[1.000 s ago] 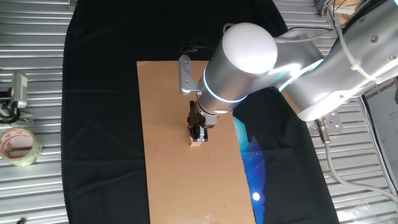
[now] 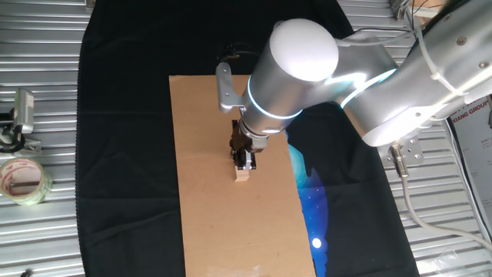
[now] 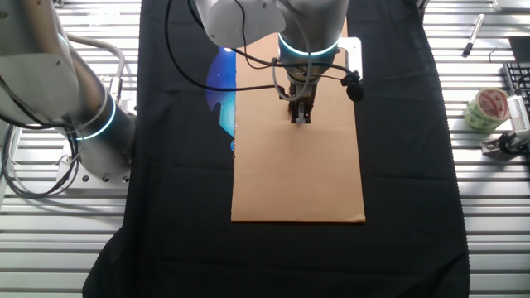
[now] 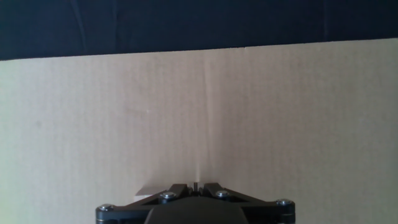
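A small light wooden block [image 2: 241,175] rests on the cardboard sheet [image 2: 231,223], just beside the tip of my gripper [image 2: 245,164] in exterior view 1. The wrist view shows a corner of that block [image 4: 149,191] at the left of my gripper; the rest is hidden behind the fingers. The fingertips stand close together, and nothing shows between them. In exterior view 2 my gripper [image 3: 301,118] points down over the sheet, and I cannot make out the block there.
The cardboard lies on a black cloth [image 2: 131,169]. A blue printed piece [image 2: 314,211] sticks out along its right edge. A tape roll [image 2: 25,181] lies on the slatted metal table at the left. The near half of the cardboard is bare.
In exterior view 1 the arm and gripper have shifted slightly to the left. The block stays nearly where it was, and a little more of it shows.
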